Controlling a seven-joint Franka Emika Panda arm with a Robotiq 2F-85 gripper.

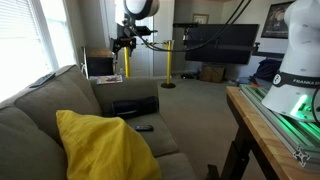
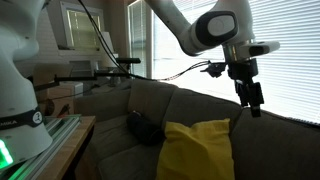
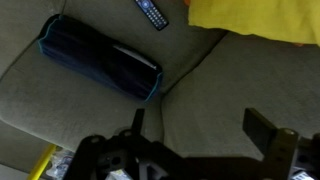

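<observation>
A yellow cloth (image 1: 105, 145) lies spread on the grey couch, draped over its seat and back cushions. The same yellow cloth (image 2: 197, 152) sits rumpled and upright in the second exterior view, while only part of it crosses the upper right of the wrist view. A sliver of orange (image 3: 300, 43) peeks from under its edge there. High above the couch, my gripper is open, its fingers far apart and the couch with the pouch, remote control and cloth visible beyond them. It stands clear of the cloth.
A dark pouch with blue edging (image 3: 95, 55) rests on the couch, with a remote control (image 3: 152, 12) near it. The grey couch seat (image 3: 225, 85) has the remote control on it between pouch and cloth. A wooden table (image 1: 265, 130) borders the right side.
</observation>
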